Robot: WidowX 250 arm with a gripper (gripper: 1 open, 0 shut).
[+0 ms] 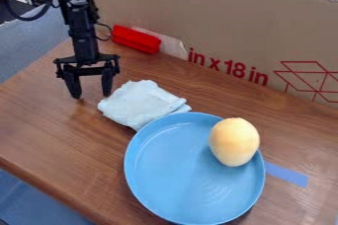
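Note:
My black gripper (90, 89) hangs low over the wooden table at the left, its fingers parted with nothing seen between them, just left of a folded pale blue cloth (142, 104). To the right of the cloth lies a light blue plate (172, 185), with a round, pale yellow bread-like item (234, 140) on its right side.
A red object (136, 38) lies at the back against a cardboard wall (238, 27). A strip of blue tape (284, 173) is right of the plate. The wooden table (53, 125) is clear at the front left.

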